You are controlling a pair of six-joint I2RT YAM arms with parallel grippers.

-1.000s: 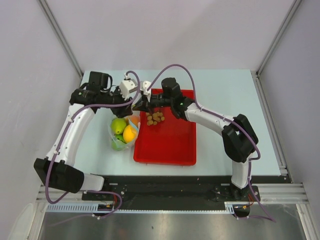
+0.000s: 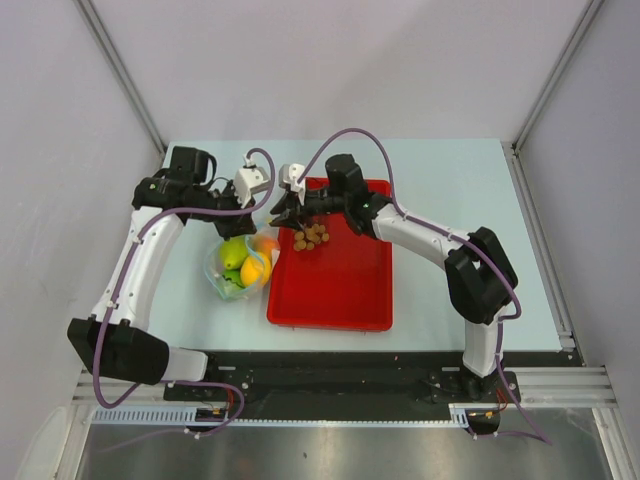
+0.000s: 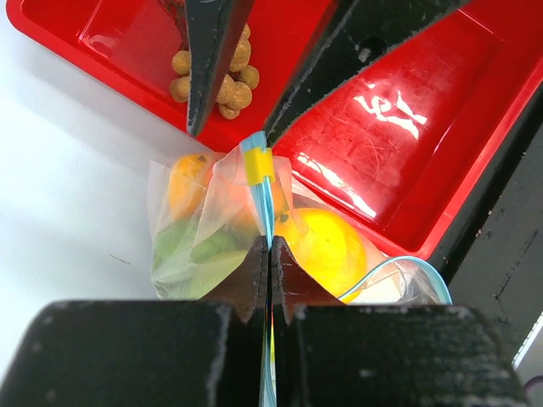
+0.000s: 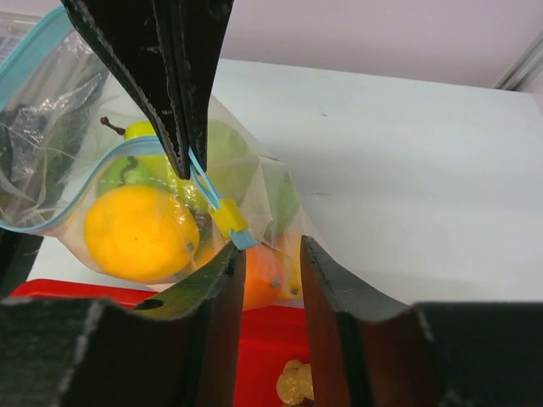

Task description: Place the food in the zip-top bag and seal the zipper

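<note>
The zip top bag (image 2: 240,275) holds yellow, orange and green fruit at the left of the red tray (image 2: 330,290). My left gripper is shut on the bag's blue zipper strip, whose end, with a yellow slider (image 3: 258,164), sticks up beyond the fingertips. My right gripper is part open beside that slider end, one finger near the strip; whether it touches is unclear.
The red tray holds a cluster of small brown round items (image 2: 310,237). The pale table is clear on the right; its dark front edge runs below the tray.
My left gripper has moved slightly left, away from the right one, and the bag's near part has shifted left with it. The right arm has barely moved.
</note>
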